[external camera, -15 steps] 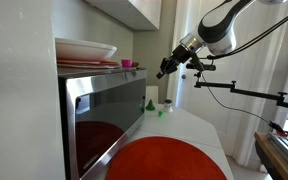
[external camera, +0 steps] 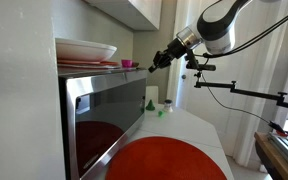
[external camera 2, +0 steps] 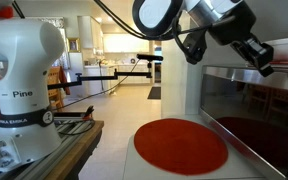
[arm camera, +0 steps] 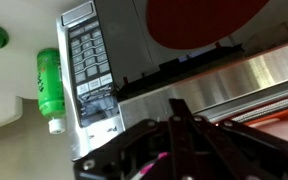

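Note:
My gripper [external camera: 152,68] hangs in the air near the far top corner of the silver microwave [external camera: 119,101], with nothing seen in it. In the wrist view its dark fingertips [arm camera: 178,108] are close together and shut, above the microwave's front edge. A pink cup [external camera: 126,64] stands on top of the microwave, and a bit of pink shows beside the fingers in the wrist view. The microwave's keypad [arm camera: 90,62] is below and left of the gripper there. A red round mat [external camera: 164,162] lies on the white counter.
White and red dishes [external camera: 84,51] are stacked on the microwave's near end. A green bottle [arm camera: 50,85] stands on the counter past the keypad. A cabinet [external camera: 124,10] overhangs the microwave. Around the red mat the counter is clear.
The gripper has moved a little left and up, closer to the microwave's top and the pink cup. The objects stay in place.

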